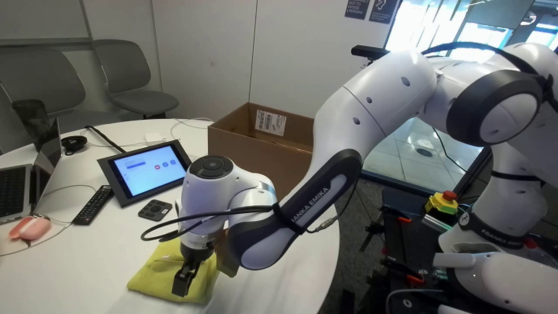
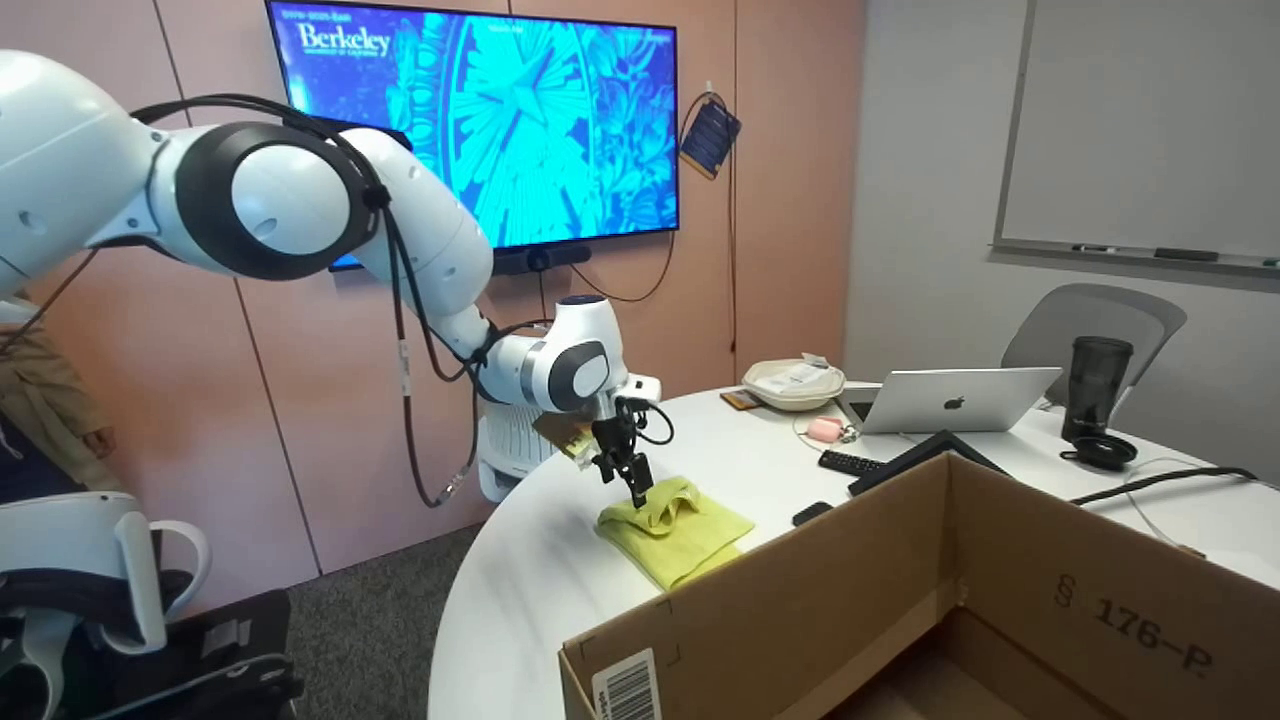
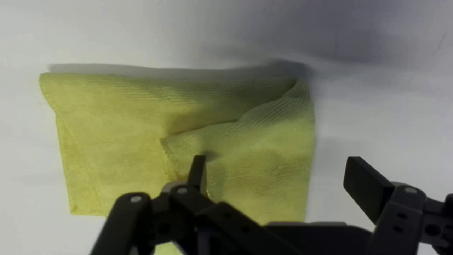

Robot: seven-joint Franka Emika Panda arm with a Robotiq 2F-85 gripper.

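A yellow-green cloth (image 1: 157, 274) lies folded on the white table, with a raised fold (image 3: 254, 165) on its upper layer. Over it hangs my gripper, pointing down and open. In the wrist view its left finger (image 3: 196, 172) overlaps the folded flap, while the right finger (image 3: 367, 187) shows against bare table beyond the cloth's edge. Exterior view 2 puts the gripper (image 2: 633, 486) at the cloth's (image 2: 684, 546) far left side, close to the bunched part. Whether a fingertip touches the fabric I cannot tell.
A large open cardboard box (image 2: 768, 600) stands on the table near the cloth. Around it are a tablet (image 1: 151, 170), a small black remote (image 1: 155, 209), a long remote (image 1: 93, 205), a pink case (image 1: 31, 228) and a laptop (image 2: 960, 400). Bare table surrounds most of the cloth.
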